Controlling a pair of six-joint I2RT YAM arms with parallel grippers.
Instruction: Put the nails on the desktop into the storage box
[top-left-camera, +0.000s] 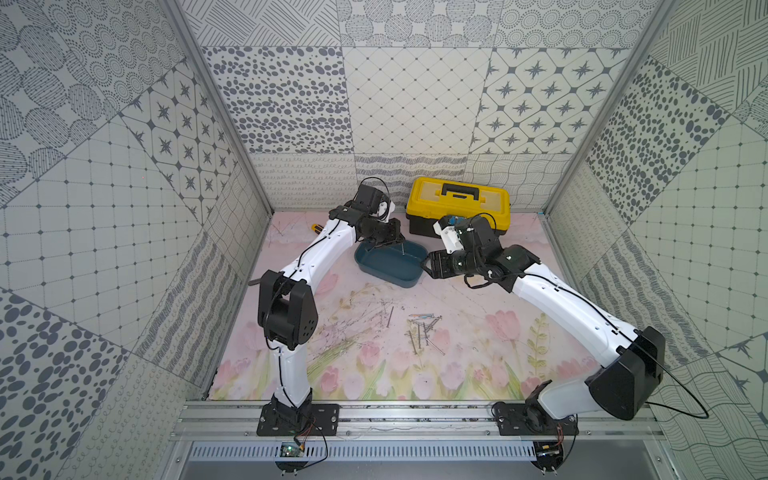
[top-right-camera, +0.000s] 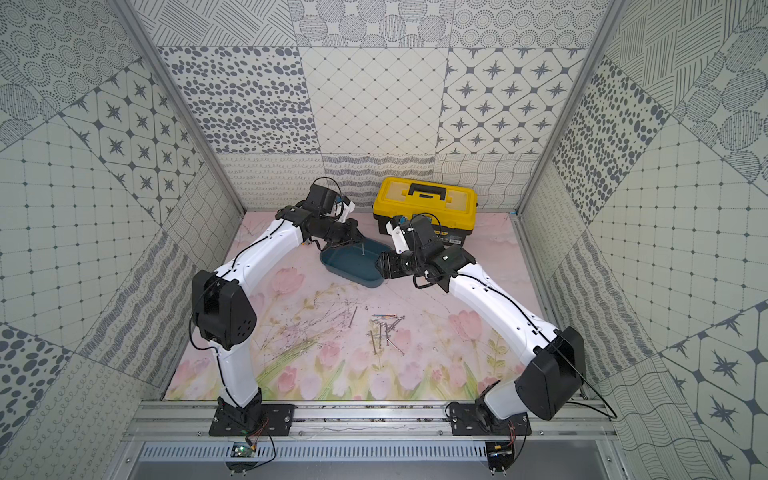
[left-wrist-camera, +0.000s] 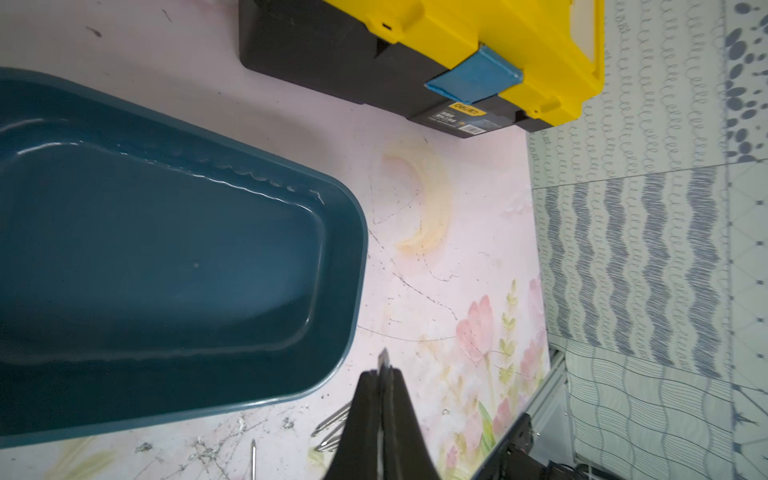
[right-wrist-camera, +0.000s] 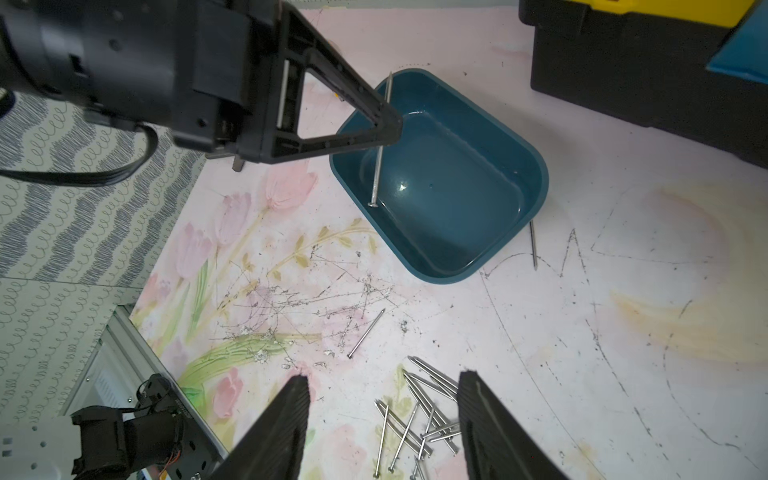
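The dark teal storage box (right-wrist-camera: 472, 276) stands on the desktop with no nails visible inside. My left gripper is shut on a nail (right-wrist-camera: 376, 180), which hangs roughly upright over the box's left part in the right wrist view. In the left wrist view only the nail's tip (left-wrist-camera: 384, 357) shows above the closed fingers. My right gripper is open and empty, hovering by the box's right side. A pile of nails (top-left-camera: 421, 328) lies in front of the box, with one single nail (right-wrist-camera: 366, 332) to its left. Another nail (right-wrist-camera: 533, 246) lies partly hidden beside the box's rim.
A yellow and black toolbox (top-left-camera: 460, 200) stands behind and to the right of the box. At the back left lies a yellow utility knife (top-left-camera: 317, 229), mostly hidden by the left arm. The desktop's right side is free.
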